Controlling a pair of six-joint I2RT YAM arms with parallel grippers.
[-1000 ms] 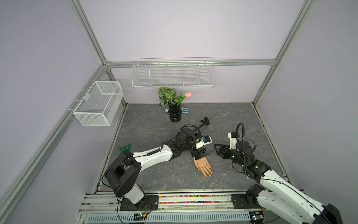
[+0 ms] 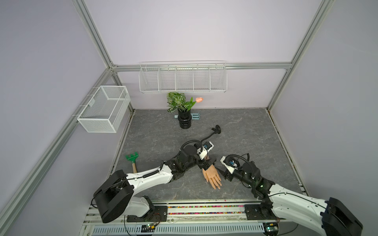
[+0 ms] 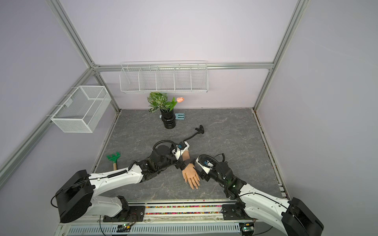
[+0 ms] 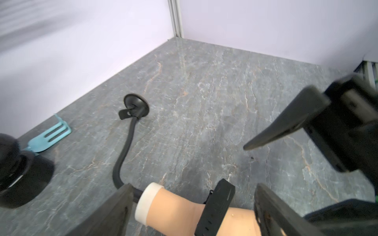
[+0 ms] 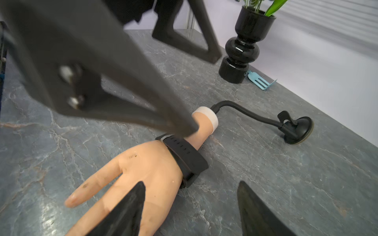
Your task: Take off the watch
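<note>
A black watch (image 4: pixel 214 208) is round the wrist of a model hand (image 5: pixel 151 173), which lies on the table with its fingers toward the front edge. My left gripper is open, its fingers apart on either side of the forearm and watch in the left wrist view. Lower right of it, my right gripper (image 2: pixel 221 171) comes in beside the hand. Its fingers (image 5: pixel 132 208) stand apart in the right wrist view, the watch (image 5: pixel 184 157) beyond them and nothing held. From above, the left gripper hides the watch.
A black bendy stalk (image 5: pixel 252 116) ties the forearm to a suction base (image 5: pixel 297 129). Behind stand a black vase (image 2: pixel 184 119) with plants and a blue fork (image 5: pixel 259 80). A green rake (image 2: pixel 132 158) lies at left. The two grippers are very close together.
My right gripper has swung left and toward the front, close to the hand. The left gripper has shifted a little to the left. The hand's fingers sit slightly farther left and forward.
</note>
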